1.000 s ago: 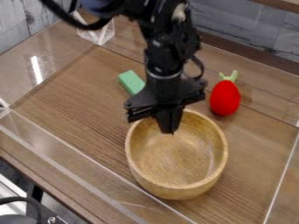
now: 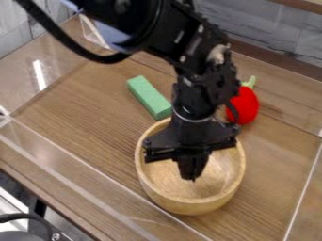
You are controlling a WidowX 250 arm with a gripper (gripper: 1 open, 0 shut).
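My gripper (image 2: 189, 160) is low over the wooden bowl (image 2: 189, 198), its black fingers shut and reaching down inside the bowl's rim; whether they touch the bottom I cannot tell. Nothing shows between them. The arm hides the back part of the bowl.
A green block (image 2: 147, 95) lies behind the bowl to the left. A red pepper-like object (image 2: 242, 105) with a green stem is at the right, partly behind the arm. The left of the wooden table is clear. A black cable is at the bottom left.
My gripper has moved down and toward the front, further over the bowl. The bowl, block and red object look about where they were.
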